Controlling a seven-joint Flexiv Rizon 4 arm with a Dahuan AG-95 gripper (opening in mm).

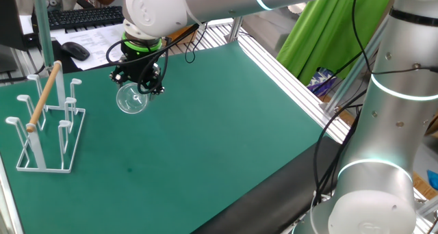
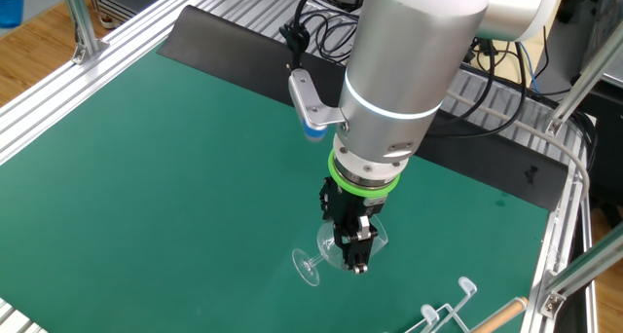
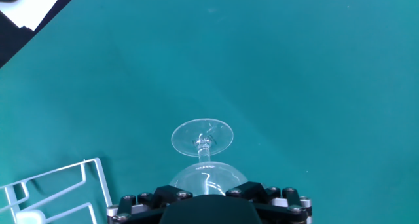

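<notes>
A clear wine glass is tilted well over on its side, its bowl between the fingers of my gripper. In the wrist view the glass's round foot and short stem point away from my gripper, which looks shut on the bowl. The foot sticks out to the left in exterior view 2. Exterior view 1 shows the round bowl just below the black fingers. Whether the glass touches the table is hard to tell, and the finger contact is partly hidden.
A white wire glass rack with a wooden handle stands at the left of the green table in exterior view 1. Its hooks are empty. A mouse and papers lie beyond the far edge. Much of the table is clear.
</notes>
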